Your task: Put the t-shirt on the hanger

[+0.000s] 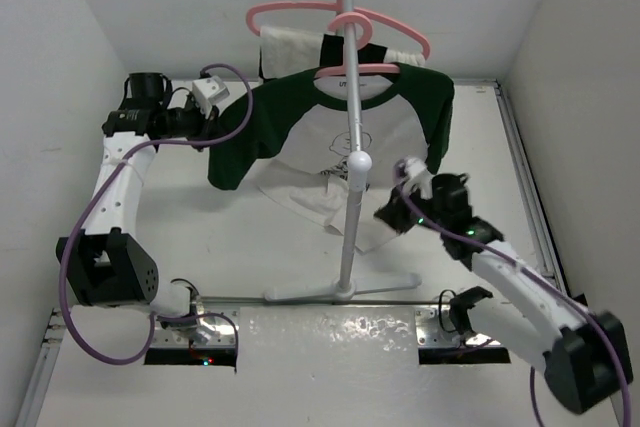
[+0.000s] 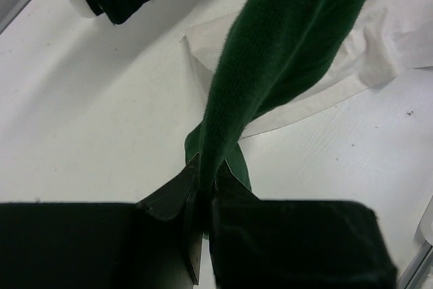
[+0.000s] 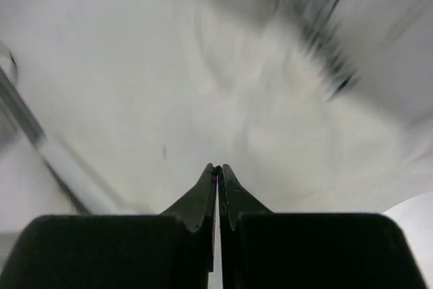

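Observation:
The white t-shirt (image 1: pixel 300 142) with dark green sleeves hangs on a pink hanger (image 1: pixel 385 68) in the top view; the hanger bar shows in its collar. Its green left-hand sleeve (image 2: pixel 270 52) runs down into my left gripper, which is shut on the cloth. In the top view my left gripper (image 1: pixel 212 137) holds that sleeve out to the side. My right gripper is shut with nothing seen between its fingers, blurred in motion. From above, the right gripper (image 1: pixel 392 215) stands by the shirt's lower right part; whether they touch I cannot tell.
A grey-white stand pole (image 1: pixel 350 217) rises in front of the shirt, on a white base (image 1: pixel 385 283). Behind, a white-and-black garment (image 1: pixel 290 52) hangs on another pink hanger (image 1: pixel 285 6). The table on the far right is clear.

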